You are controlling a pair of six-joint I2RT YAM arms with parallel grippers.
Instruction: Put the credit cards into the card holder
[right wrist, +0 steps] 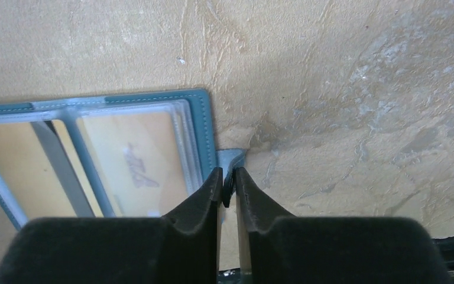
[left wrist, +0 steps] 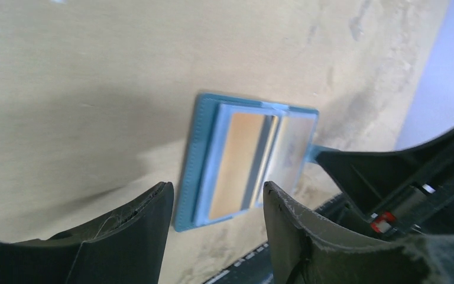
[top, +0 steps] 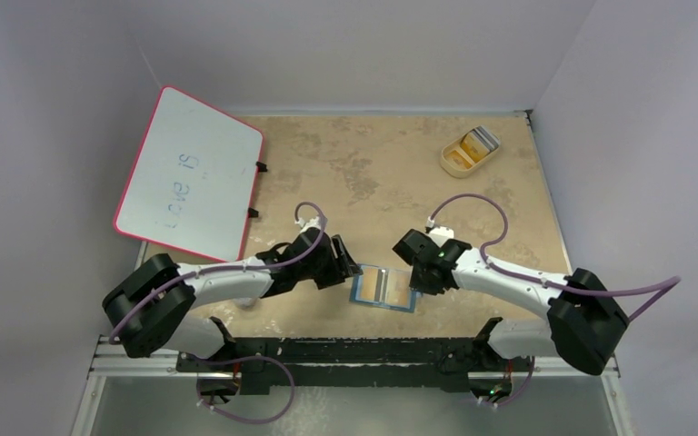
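Observation:
The blue card holder (top: pixel 373 286) lies open on the table near the front middle, clear sleeves and tan and grey inserts showing (right wrist: pixel 130 160). My left gripper stands open above its left side, nothing between its fingers. My right gripper is at the holder's right edge, its fingertips close together on a small blue tab there; whether they grip it is unclear.
A tan container (top: pixel 459 159) with several cards stands at the back right. A whiteboard (top: pixel 200 173) lies at the left. The middle and back of the table are otherwise clear.

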